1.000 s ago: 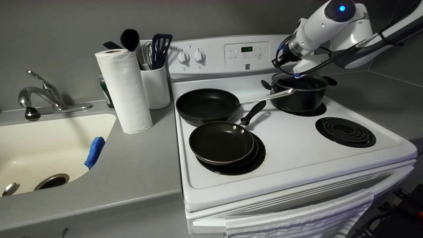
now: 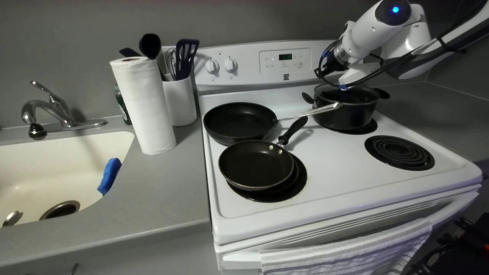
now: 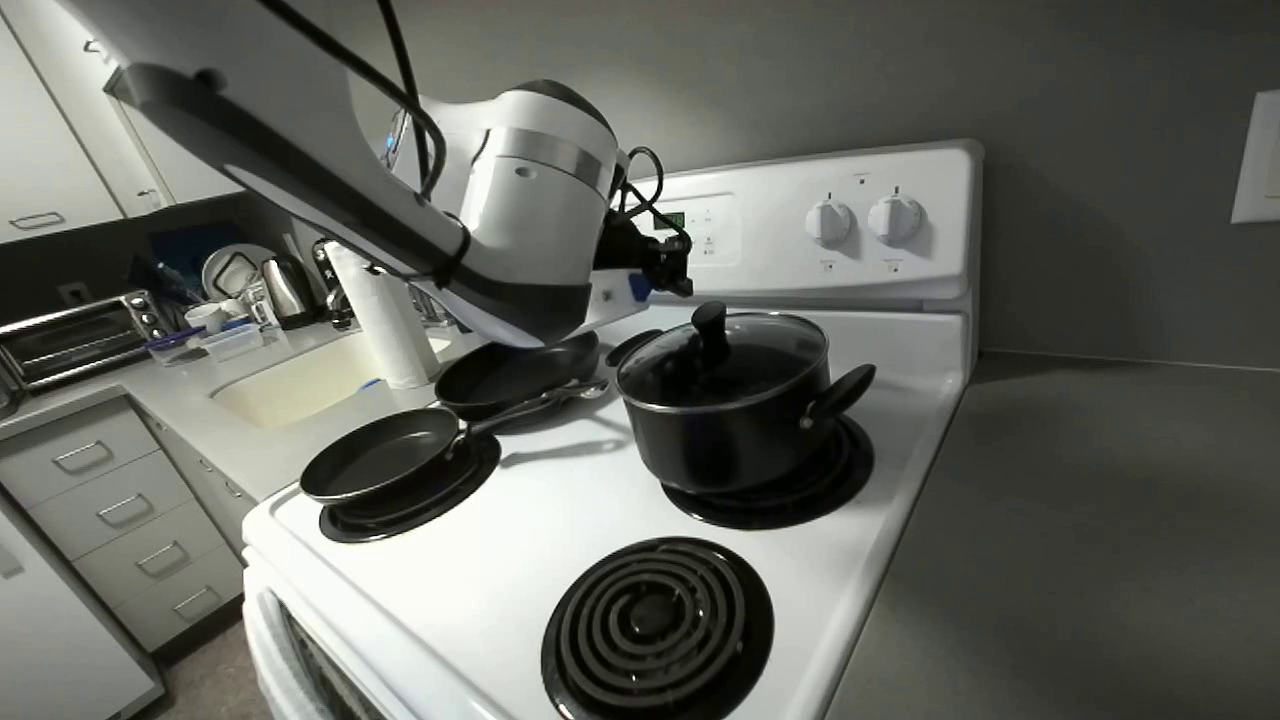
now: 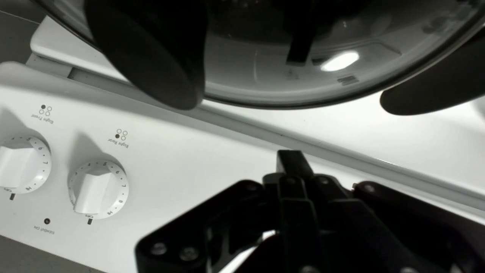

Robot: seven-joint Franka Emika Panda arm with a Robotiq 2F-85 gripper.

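My gripper is shut, its fingertips together and nothing visible between them. In the wrist view it lies over the stove's back panel (image 4: 195, 182), apart from the two right burner knobs (image 4: 93, 193). Close to that panel, the gripper (image 3: 681, 286) hangs behind and above the black pot (image 3: 720, 444) in exterior view 2. A clear glass lid (image 3: 774, 348) with a black top knob (image 3: 710, 324) covers the pot. Part of the lid (image 4: 291, 86) fills the top of the wrist view, with a dark pot handle (image 4: 432, 82) beside it.
Two black pans, a larger one (image 2: 240, 120) behind a smaller one (image 2: 256, 165), occupy the left burners, their handles pointing toward the pot. The front right burner (image 2: 399, 152) is bare. Paper towels (image 2: 144, 105) and a utensil crock (image 2: 181, 101) stand left of the stove.
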